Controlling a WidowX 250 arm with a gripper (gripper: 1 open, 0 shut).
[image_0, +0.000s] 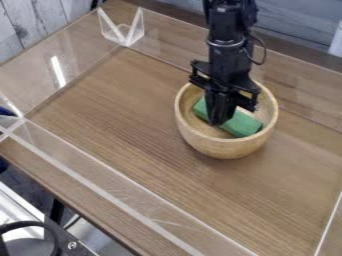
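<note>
A round light wooden bowl (222, 145) stands on the wooden table (107, 130), right of centre. Inside it lies a green object (241, 125), partly hidden by the black gripper (215, 117), which reaches down into the bowl from above. The gripper's fingertips are low over or against the green object; whether anything is between them is hard to see.
Clear plastic strips run along the left and front edges of the table. A clear V-shaped plastic piece (122, 32) is at the upper left. A black cable or ring shows at the bottom-left corner. The table left of and in front of the bowl is clear.
</note>
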